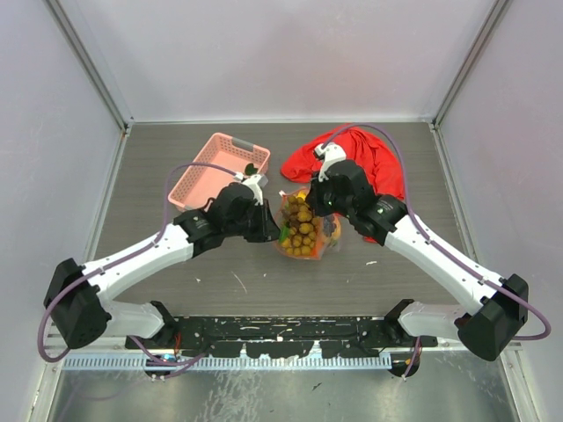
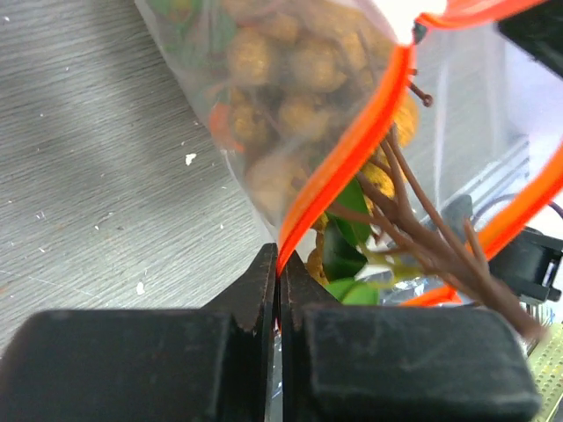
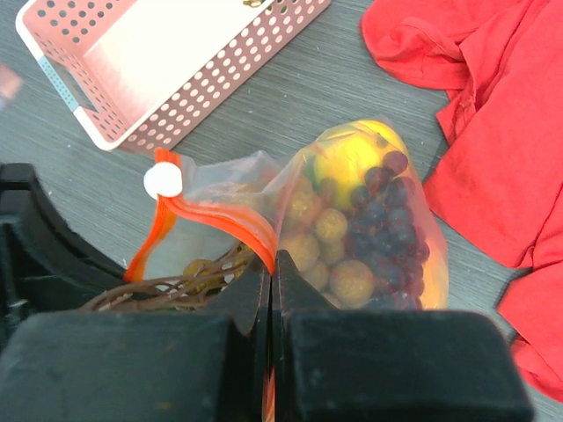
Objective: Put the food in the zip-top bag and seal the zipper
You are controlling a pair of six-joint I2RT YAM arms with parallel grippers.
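Observation:
The clear zip top bag stands mid-table with its orange-edged mouth gaping, holding round yellow-brown fruit, dark grapes and something yellow. Brown stems and green leaves show in the mouth. On one side my left gripper is shut on the orange rim, a thin line of it running between the fingertips. Across from it, my right gripper is shut on the other rim stretch. A white zipper slider sits at one end of the orange strip.
A pink basket with a dark green item inside stands behind the left arm. Crumpled red cloth lies behind the right arm. The grey table is mostly clear in front of the bag.

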